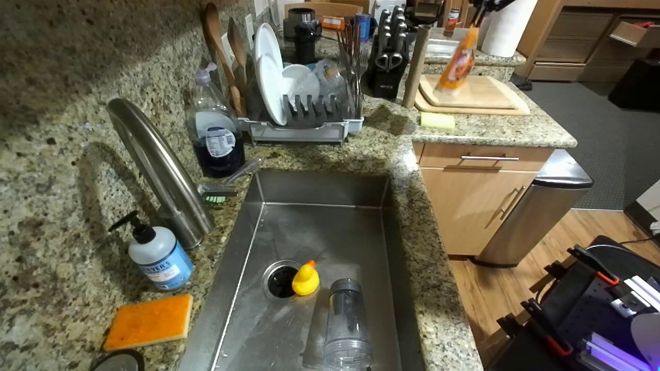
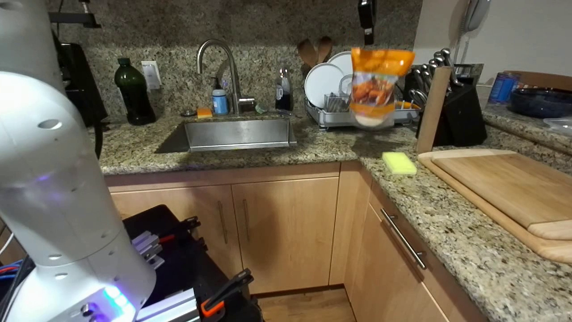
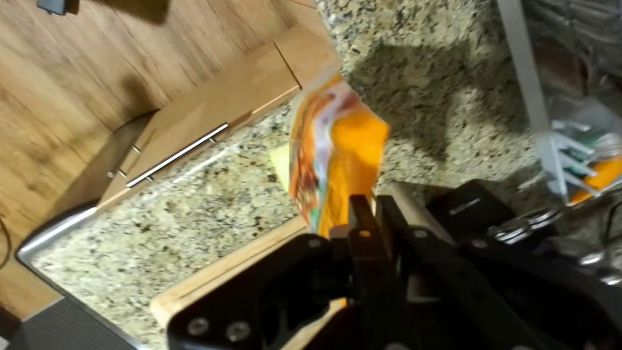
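An orange snack bag (image 2: 373, 88) with a food picture on its front hangs in the air above the counter near the dish rack. In the wrist view the bag (image 3: 326, 157) is blurred, its top edge pinched between the fingertips of my gripper, which is shut. Seen from exterior view 1, the bag (image 1: 459, 62) dangles below the gripper (image 1: 480, 17), most of which lies beyond the top of the frame. The gripper is partly in sight in exterior view 2, a dark shape at the top of the frame just above the bag.
A wooden cutting board (image 2: 504, 182) and a yellow sponge (image 2: 399, 163) lie on the right counter. The knife block (image 2: 461, 112) and dish rack (image 2: 327, 119) stand behind. A rubber duck (image 1: 306, 279) and a clear bottle (image 1: 347, 324) are in the sink (image 1: 322, 229).
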